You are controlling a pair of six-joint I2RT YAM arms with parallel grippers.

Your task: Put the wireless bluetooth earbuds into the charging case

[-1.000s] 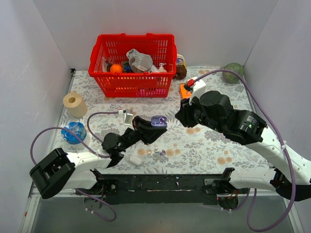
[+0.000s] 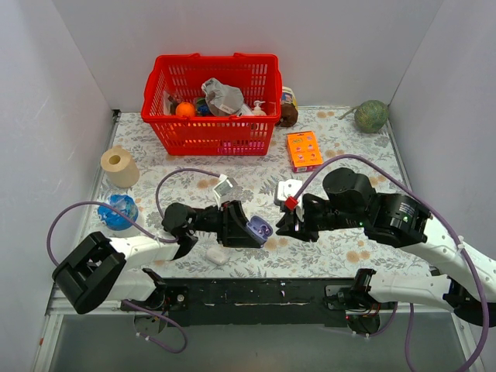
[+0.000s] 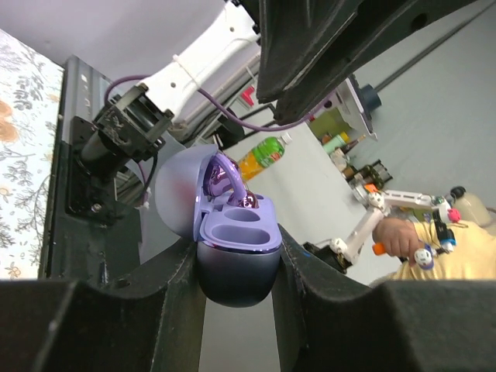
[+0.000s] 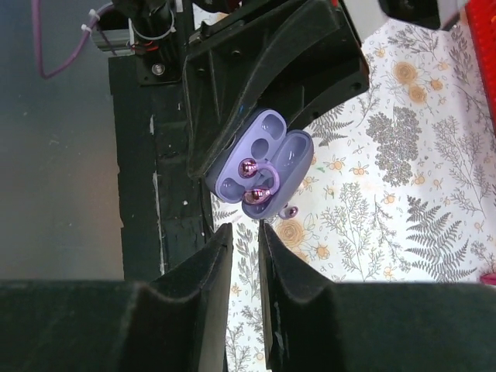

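Observation:
The small lavender charging case (image 2: 259, 227) is held with its lid open by my left gripper (image 2: 249, 229), whose fingers (image 3: 180, 291) press on its sides. In the right wrist view, a clip-shaped earbud (image 4: 267, 174) with shiny pink ends rests in the case, lying across the wells and the lid side; it does not look seated. Another small shiny piece (image 4: 289, 211), likely an earbud, shows just past the case's edge. My right gripper is close to the case, its fingertips slightly apart with nothing between them.
A white block (image 2: 218, 255) lies on the patterned cloth near the left gripper. Behind stand a full red basket (image 2: 213, 147) and an orange box (image 2: 304, 150). A paper roll (image 2: 120, 167) and blue-wrapped item (image 2: 118, 211) are at left. The cloth's right side is mostly clear.
My left gripper has tilted the case and lowered it toward the front in the top view. The right gripper has come forward and left, close to the case. Small pieces on the cloth are now covered.

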